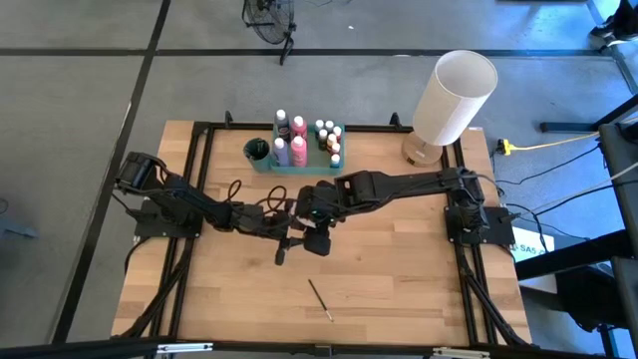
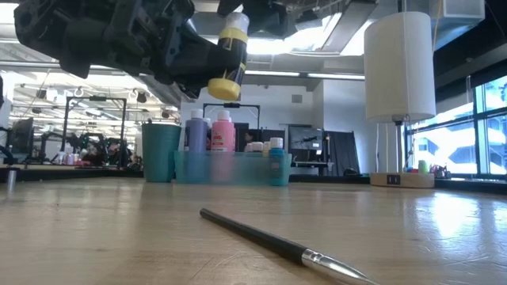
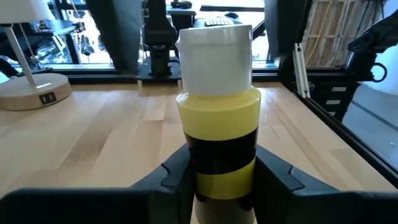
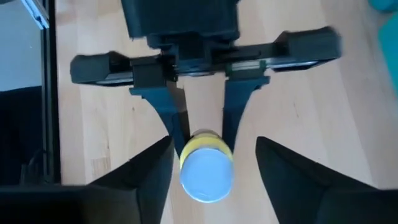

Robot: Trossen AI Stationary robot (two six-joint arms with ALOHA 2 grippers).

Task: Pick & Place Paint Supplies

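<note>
The yellow bottle [image 3: 224,118], banded in black with a white cap, hangs above the table between both grippers. My left gripper is shut on its body, one finger pressed to each side. At the cap end my right gripper stands open, its fingers [image 4: 149,177] spread with gaps on both sides of the cap. The low view shows the bottle [image 2: 230,55] tilted, high off the table. A teal caddy [image 2: 190,168] at the back holds several paint bottles, among them a pink one [image 2: 223,134]. A paintbrush [image 1: 320,300] lies on the table.
A dark green cup [image 1: 258,152] stands left of the caddy. At the back right is a white-shaded lamp [image 1: 454,95] on a wooden base. The front of the table around the brush is largely bare.
</note>
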